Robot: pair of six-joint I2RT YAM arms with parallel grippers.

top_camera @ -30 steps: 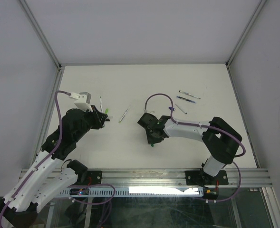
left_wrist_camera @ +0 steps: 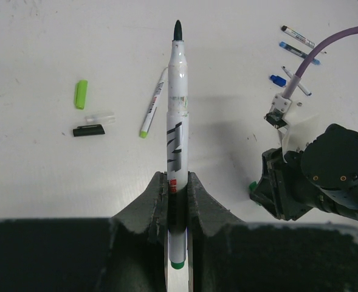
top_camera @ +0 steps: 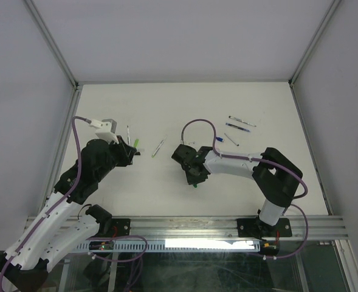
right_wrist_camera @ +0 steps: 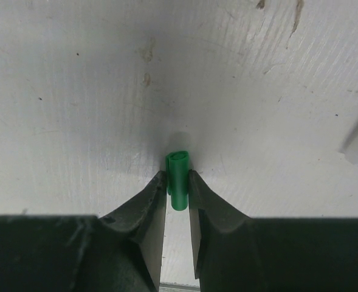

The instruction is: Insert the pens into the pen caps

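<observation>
My left gripper is shut on a white marker [left_wrist_camera: 177,91] with a dark tip and green end, held about level above the left of the table [top_camera: 179,103], its tip toward the back. My right gripper is low over the table front, its fingertips on either side of a green cap [right_wrist_camera: 179,182] lying on the surface; whether they grip it is unclear.
A light green cap [left_wrist_camera: 81,94], a black cap [left_wrist_camera: 89,131] and a green-ended pen [left_wrist_camera: 153,103] lie on the left. Several pens [top_camera: 236,128] and a blue cap [left_wrist_camera: 278,80] lie at right. The back middle is clear.
My right gripper has shifted slightly left at the table front. The left gripper and its marker have barely moved.
</observation>
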